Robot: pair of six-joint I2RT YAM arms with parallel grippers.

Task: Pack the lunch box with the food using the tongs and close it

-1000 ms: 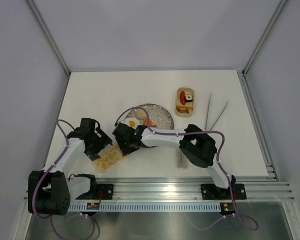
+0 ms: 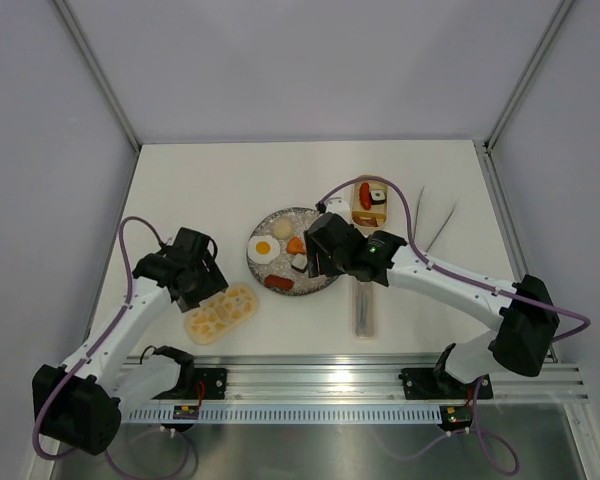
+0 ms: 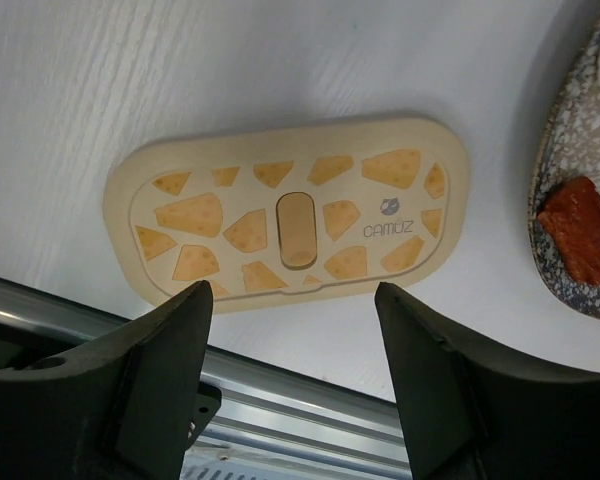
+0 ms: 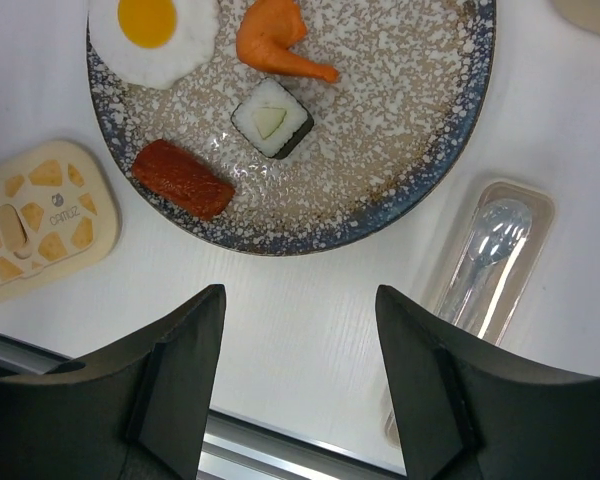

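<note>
The lunch box lid [image 3: 245, 230], cream with orange cheese shapes, lies on the table below my open left gripper. The speckled plate [image 4: 380, 150] holds a fried egg [image 4: 150, 30], shrimp-shaped orange piece [image 4: 270, 45], sushi [image 4: 272, 120] and brown meat piece [image 4: 180, 180]. My right gripper is open above the table at the plate's front, with nothing between its fingers. A lunch box [image 2: 370, 210] with food in it stands at back right, partly behind the right arm's cable.
A clear case [image 4: 510, 260] with a spoon lies right of the plate. Chopsticks [image 2: 440, 227] lie further right. The back left of the table is clear. A metal rail [image 2: 280, 365] runs along the front edge.
My right gripper has moved rightward from over the lid to over the plate. My left gripper went back and up.
</note>
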